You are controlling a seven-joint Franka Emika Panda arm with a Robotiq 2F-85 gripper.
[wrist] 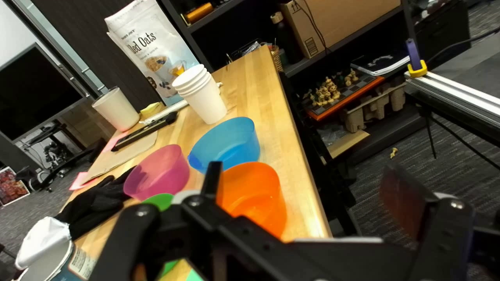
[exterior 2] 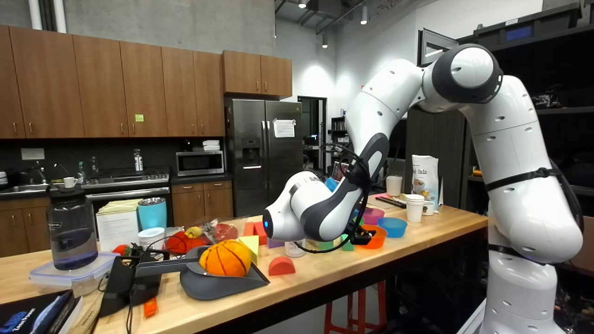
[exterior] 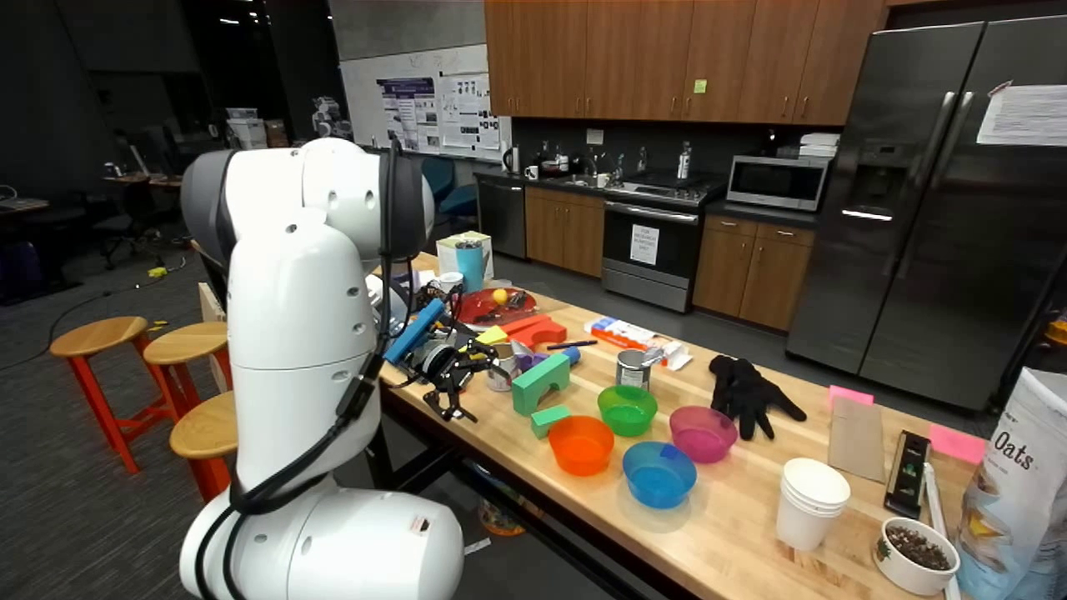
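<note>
In exterior view 1 my gripper [exterior: 473, 382] hangs by the table's near edge, to the left of the green arch block [exterior: 541, 384]. The wrist view shows the gripper open, its two fingers wide apart and nothing held between them. Beyond the fingers stand an orange bowl [wrist: 255, 196], a blue bowl [wrist: 229, 143] and a pink bowl [wrist: 159, 172]. A green bowl [exterior: 628, 411] is mostly covered by the gripper in the wrist view. Near the arch lies a small green block [exterior: 549, 420].
White stacked cups [exterior: 812, 500], a bowl of dark bits [exterior: 915, 556] and an oats bag [exterior: 1020, 490] occupy the right end. A black glove [exterior: 750, 395] and an open can [exterior: 633, 369] lie behind the bowls. Clutter fills the far left, including an orange ball [exterior 2: 225, 258] on a dustpan [exterior 2: 222, 285].
</note>
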